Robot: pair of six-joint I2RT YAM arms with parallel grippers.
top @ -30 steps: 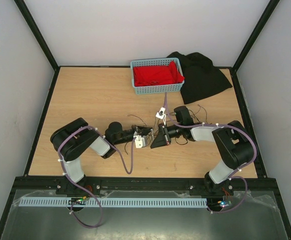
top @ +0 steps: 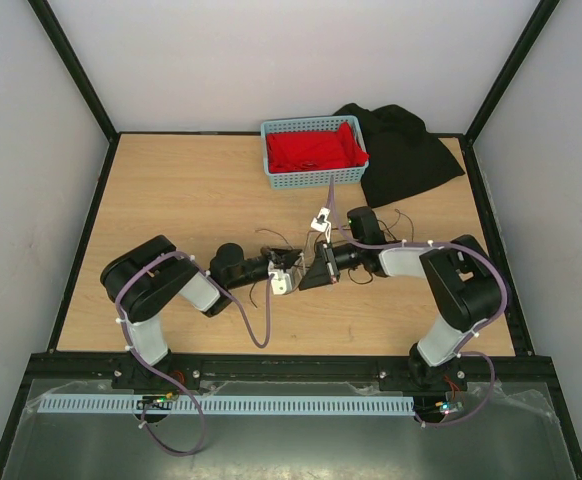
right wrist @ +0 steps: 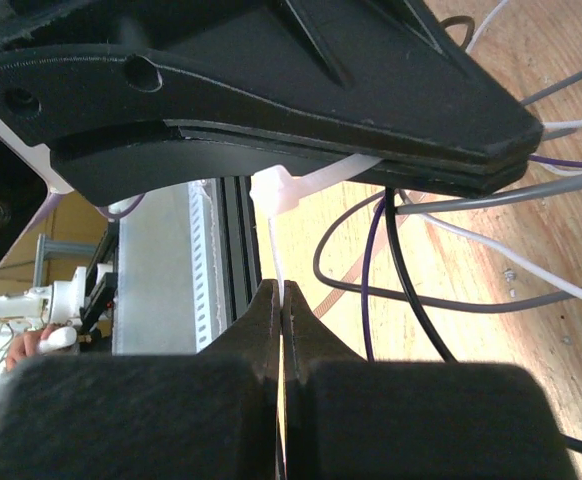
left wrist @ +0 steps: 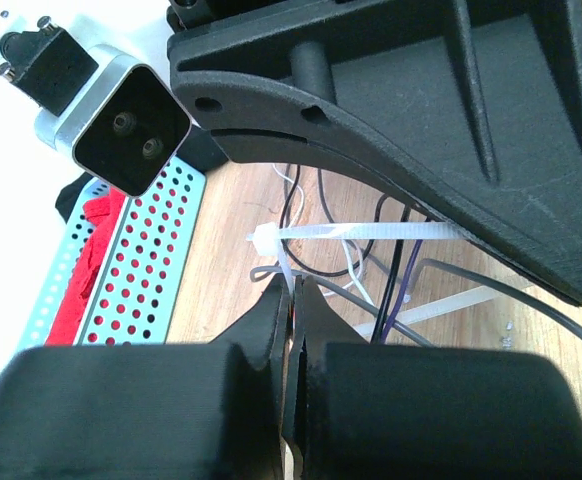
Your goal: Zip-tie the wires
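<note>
In the left wrist view, a white zip tie has its head [left wrist: 266,238] just above the fingertips of my left gripper. One piece of its strap [left wrist: 371,231] runs from the head to beneath the other gripper; a short piece drops between my left fingers, which are shut on it. From the right wrist view, a thin strap end goes down from the tie head [right wrist: 274,190] into my right gripper, also shut. Black wire [right wrist: 401,265], purple wire [right wrist: 365,290] and several grey and white wires cross beside the strap. How tightly the tie encircles them cannot be told.
Both grippers meet over the table's middle. Behind them stands a blue basket [top: 316,180] holding red cloth [top: 311,150], with a black cloth [top: 401,155] to its right. The left side of the wooden table [top: 161,180] is clear.
The right arm has shifted very slightly, its gripper edging toward the left and up in the top view. The left gripper has barely moved. Basket and cloths are unchanged.
</note>
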